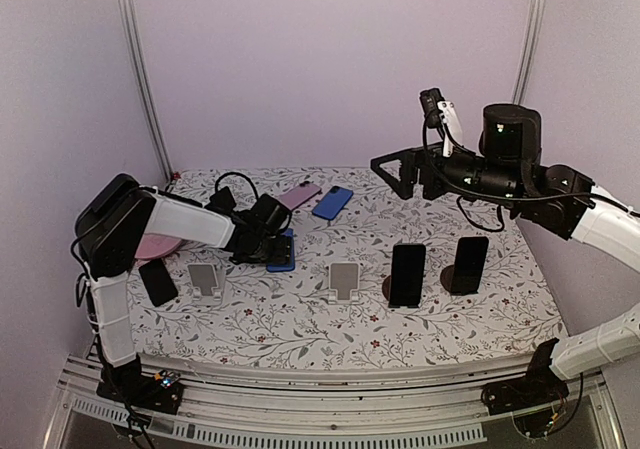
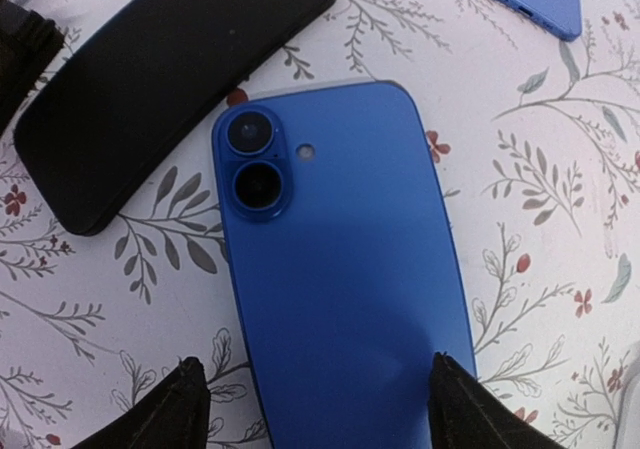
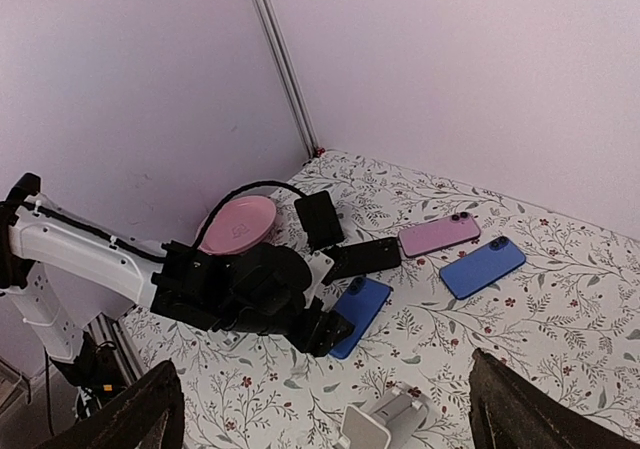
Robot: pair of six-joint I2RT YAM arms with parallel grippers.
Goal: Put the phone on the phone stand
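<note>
A blue phone (image 2: pixel 340 269) lies back up on the table, filling the middle of the left wrist view. My left gripper is low over it, fingertips apart, one beside the phone's left edge, the other at its right part; whether they touch is unclear. White stands (image 1: pixel 205 277) stand toward the front, empty. Two dark phones (image 1: pixel 407 274) (image 1: pixel 468 264) stand upright at the right. My right gripper (image 1: pixel 395 169) hangs open in the air at the back right, holding nothing.
A black phone (image 2: pixel 170 89) lies beside the blue one. A pink phone (image 1: pixel 300 194), another blue phone (image 1: pixel 332 203), a pink plate (image 1: pixel 155 249) and a black phone (image 1: pixel 158 282) lie around. The back right of the table is clear.
</note>
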